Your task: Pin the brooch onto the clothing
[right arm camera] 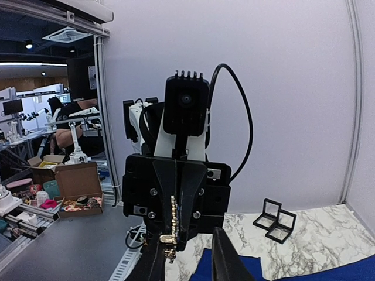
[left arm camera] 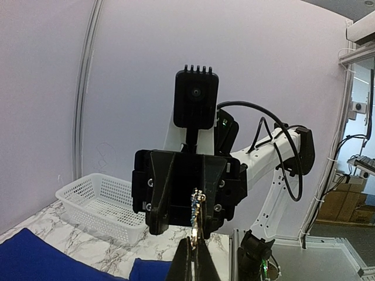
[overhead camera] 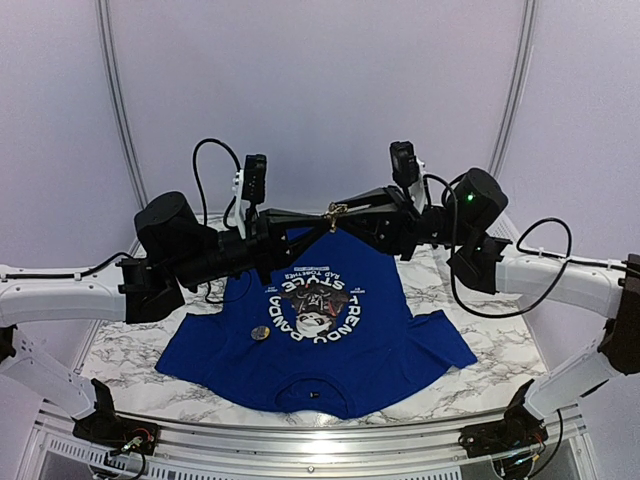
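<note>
A small gold brooch (overhead camera: 336, 214) is up in the air where the two grippers meet, above the blue T-shirt (overhead camera: 390, 360). My left gripper is shut on the brooch, which stands up from its fingertips. From the right, my right gripper (overhead camera: 340, 216) reaches the brooch. In the right wrist view the brooch (right arm camera: 170, 246) is at the tip of one finger, and the fingers (right arm camera: 225, 263) look slightly apart; whether they grip it is unclear. The shirt lies on the marble table with its printed front up and a round badge (overhead camera: 260, 333) on it.
A white plastic basket (left arm camera: 99, 205) stands on the table in the left wrist view. Two small black frames (right arm camera: 275, 225) stand on the table in the right wrist view. Metal rails run along the table's edge.
</note>
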